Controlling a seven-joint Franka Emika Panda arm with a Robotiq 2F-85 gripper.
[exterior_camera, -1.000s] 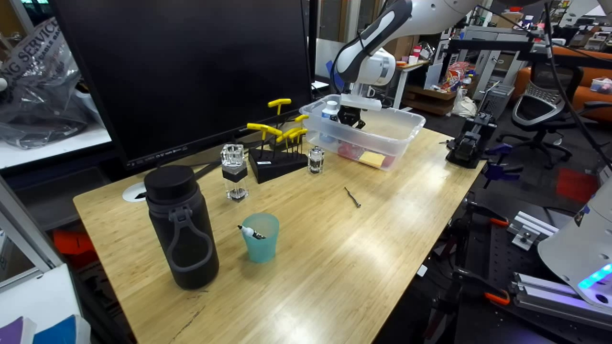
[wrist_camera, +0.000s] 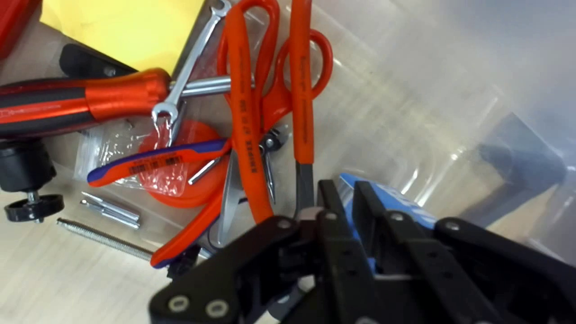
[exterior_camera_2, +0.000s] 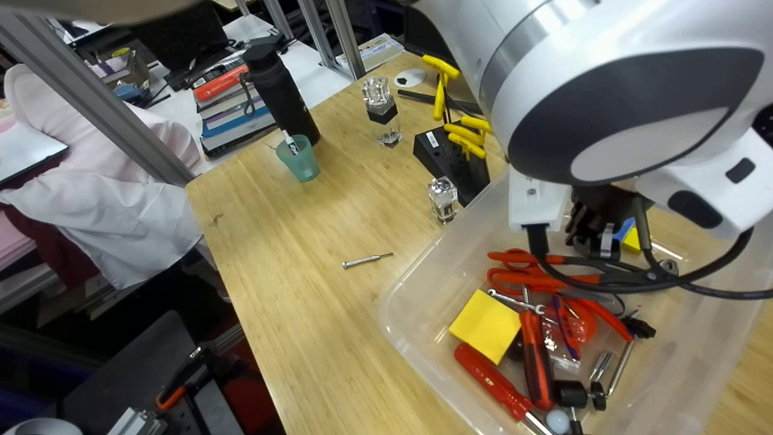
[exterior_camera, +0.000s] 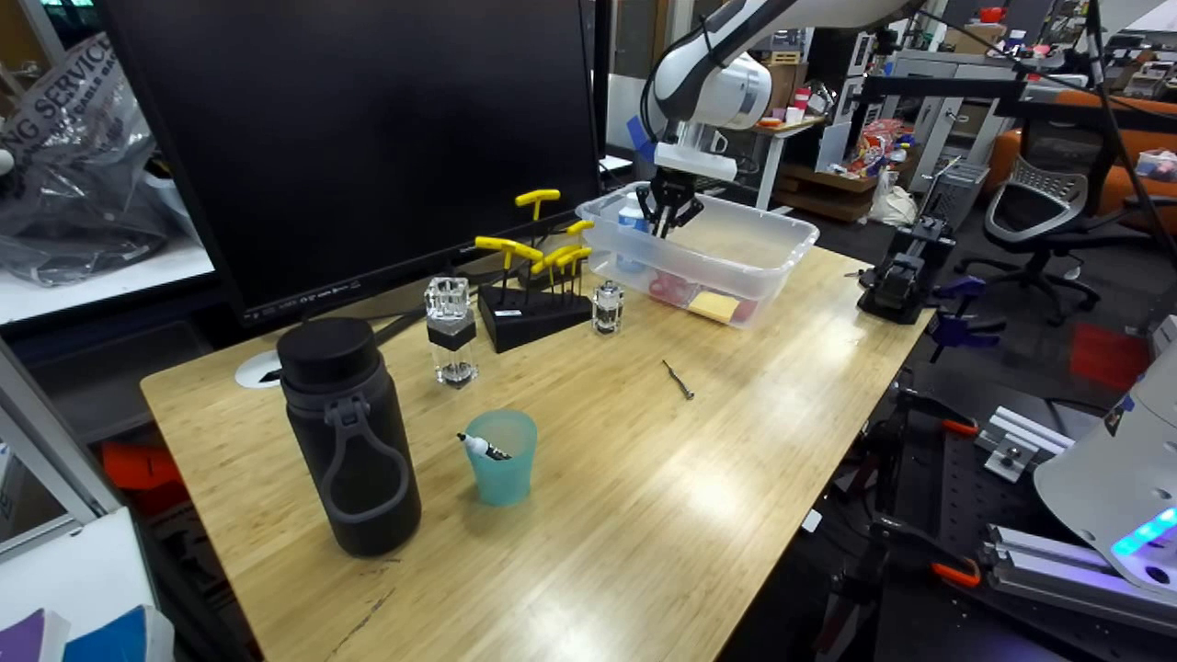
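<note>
My gripper is over the clear plastic bin [exterior_camera: 789, 245], fingers pointing down and close together with a narrow gap. In the wrist view a blue item with white marks [wrist_camera: 397, 200] shows in that gap and out past the right finger; the gripper looks shut on it, though the contact itself is hidden. Exterior view 1 shows the gripper [exterior_camera: 662, 230] at the bin's back-left part, by a bottle with a blue label [exterior_camera: 632, 216]. In exterior view 2 the arm hides most of the gripper. Orange-handled tools [wrist_camera: 248, 113] lie left of the fingers in the wrist view.
The bin also holds a yellow pad [exterior_camera_2: 485, 326] and screwdrivers [exterior_camera_2: 536, 359]. On the table are a hex-key stand [exterior_camera: 535, 314], clear grinders [exterior_camera: 451, 331], a teal cup with a marker [exterior_camera: 504, 463], a black bottle [exterior_camera: 348, 441] and a small metal tool [exterior_camera: 678, 381]. The table's front is clear.
In exterior view 1 the gripper has risen, and its fingers now show above the bin wall. The arm has shifted slightly right. The tabletop things stand as before.
</note>
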